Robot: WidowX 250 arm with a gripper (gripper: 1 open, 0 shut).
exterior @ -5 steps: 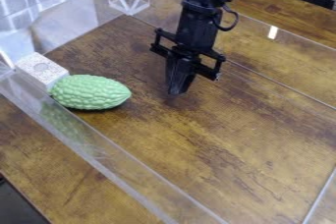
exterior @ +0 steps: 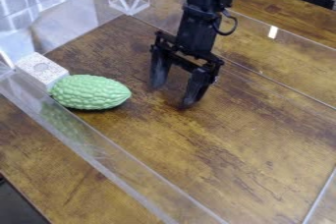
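My black gripper (exterior: 178, 83) hangs from the top of the camera view over the middle of the wooden surface, its two fingers spread open and low, with nothing visible between them. To its left lies a green bumpy oval object (exterior: 89, 91), apart from the gripper, beside a small white patterned block (exterior: 41, 69) near the clear wall.
A clear plastic wall (exterior: 138, 175) runs along the left, with others at the back and right. Bare wood (exterior: 223, 159) fills the front and right of the enclosed area. A pale quilted cloth (exterior: 39, 2) is at the top left.
My gripper has come slightly lower and toward the front, and its fingers now stand wider apart. The green object and white block have not moved.
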